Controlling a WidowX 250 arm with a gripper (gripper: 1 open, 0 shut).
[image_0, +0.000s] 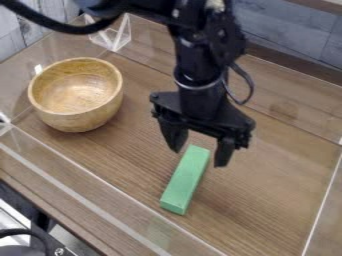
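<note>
The black arm comes down from the top centre to my gripper (201, 143), which stands open low over the table, just behind a green block (185, 182). The block is a long bar lying lengthwise on the wooden table, its far end between or just below the fingers; contact cannot be told.
A tan wooden bowl (76, 94) sits at the left. A clear plastic object (112, 30) is at the back left. The table's right half (281, 190) is bare. Dark cables lie at the lower left edge.
</note>
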